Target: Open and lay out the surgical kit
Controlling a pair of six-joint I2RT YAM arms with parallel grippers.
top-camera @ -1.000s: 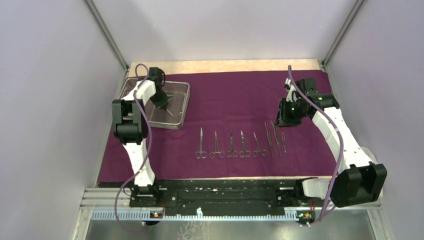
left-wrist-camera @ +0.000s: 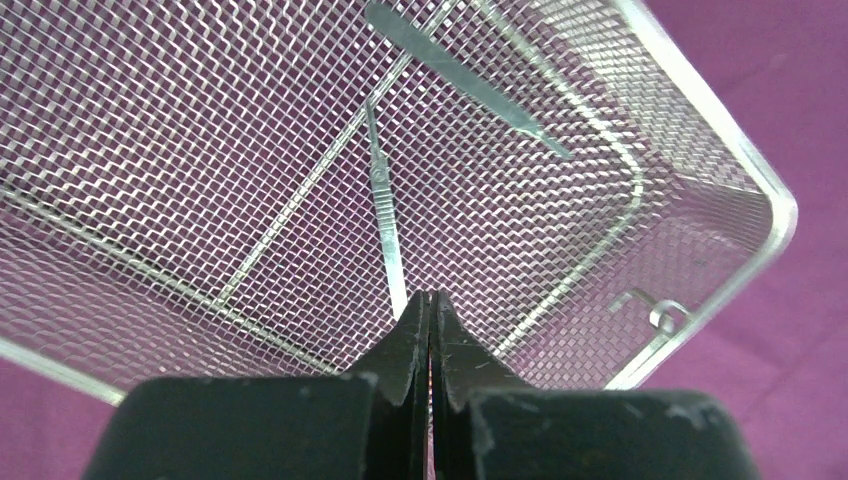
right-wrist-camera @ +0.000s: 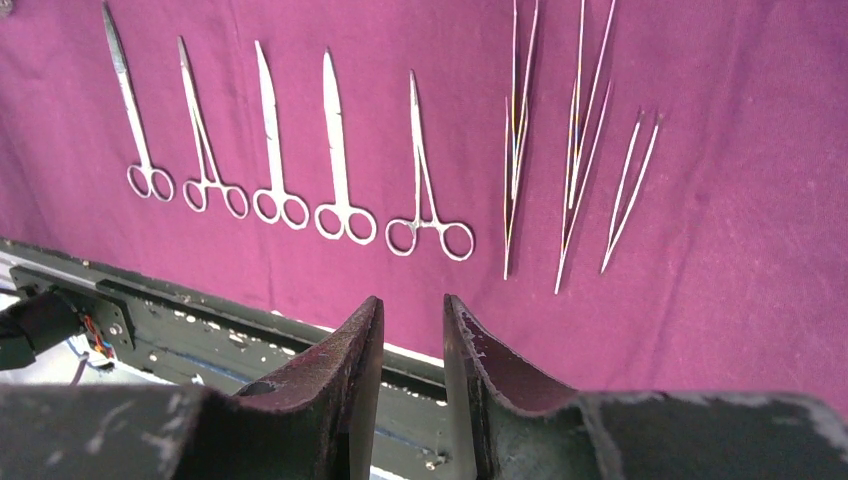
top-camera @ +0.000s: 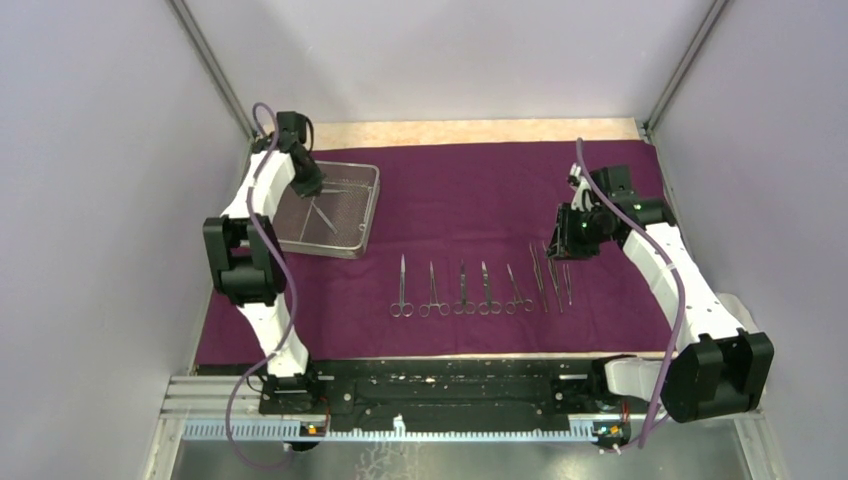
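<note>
A mesh metal tray [top-camera: 362, 220] sits at the left of the purple cloth, holding two scalpel handles, one lying left to right and one diagonal [left-wrist-camera: 460, 75]. My left gripper is shut above the tray, nothing visible between its fingertips. A row of scissors [right-wrist-camera: 335, 150] and several tweezers [right-wrist-camera: 630, 190] lie along the front right of the cloth. My right gripper hangs over the tweezers' area, part open, with nothing between its fingers.
The back middle of the purple cloth [top-camera: 460, 190] is clear, as is the front strip between tray and scissors. Pale walls bound the table on the sides and back.
My left gripper has moved back and left, up off the scalpel handles, uncovering more of them in the top view. The right arm has shifted very slightly toward the front.
</note>
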